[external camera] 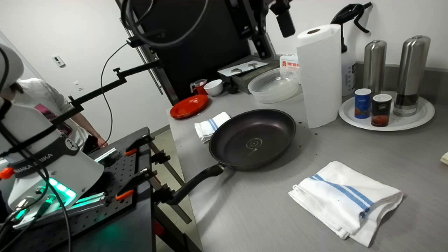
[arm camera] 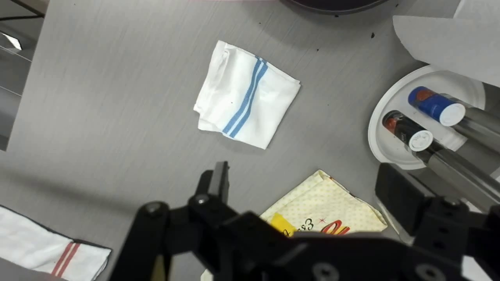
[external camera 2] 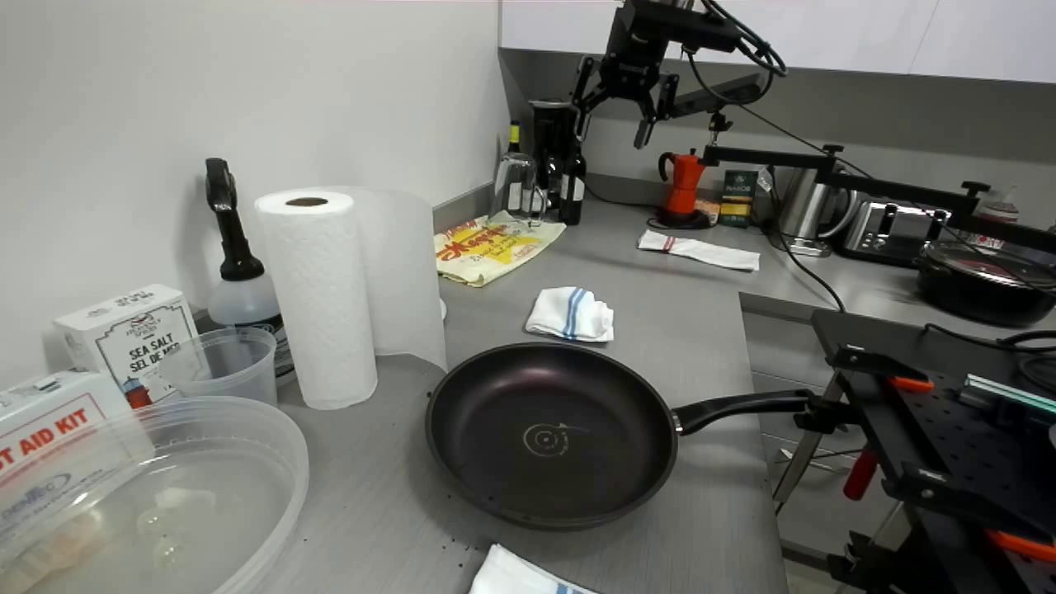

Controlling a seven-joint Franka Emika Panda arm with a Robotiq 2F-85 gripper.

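Observation:
My gripper [external camera 2: 614, 129] hangs high above the counter, open, with nothing between its fingers. Below it in the wrist view, a folded white towel with blue stripes [arm camera: 248, 96] lies flat, ahead of the fingertips and clear of them. The same towel [external camera: 346, 199] is at the front right in exterior view 1. A black frying pan [external camera: 254, 140] rests on the counter beside it, its handle sticking out past the counter edge. A second blue-striped towel [external camera: 212, 126] lies on the pan's far side. Partly behind the gripper in the wrist view is a yellow printed cloth [arm camera: 328, 206].
A paper towel roll [external camera: 319, 75] stands upright by the wall. Shakers and tall steel mills stand on a white plate [external camera: 427, 110]. A clear plastic tub [external camera 2: 287, 495] and a red plate [external camera: 189, 105] are further off. Bare counter surrounds the near towel.

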